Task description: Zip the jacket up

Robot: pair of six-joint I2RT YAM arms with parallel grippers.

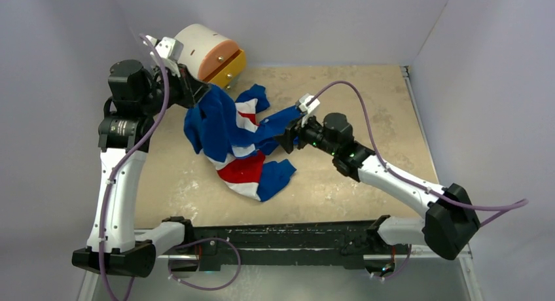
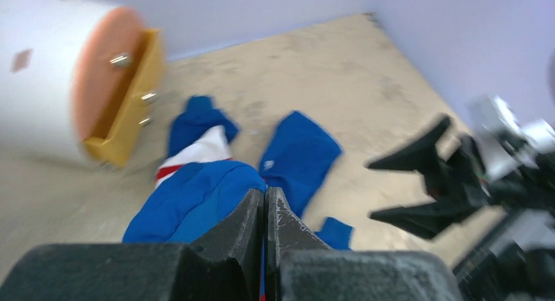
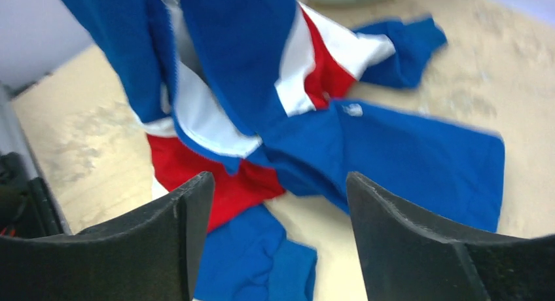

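The blue, white and red jacket (image 1: 219,124) lies bunched at the left of the table, one blue end lifted off it. That raised end is pinched by my left gripper (image 1: 204,95); blue cloth (image 2: 196,199) runs up to its closed fingertips in the left wrist view. My right gripper (image 1: 283,142) stands open beside the jacket's right-hand blue part, and its fingers (image 3: 199,203) have no cloth between their tips. From the right wrist view, the hanging flap (image 3: 242,46) and the flat blue piece (image 3: 419,157) show. A small pale spot is on the blue cloth; I cannot tell whether it is the zip pull.
Behind the jacket stands a white rounded drawer unit (image 1: 198,42) with an orange and a yellow front (image 1: 230,69), close to my left gripper. The table (image 1: 353,91) is bare at the back right and along the front.
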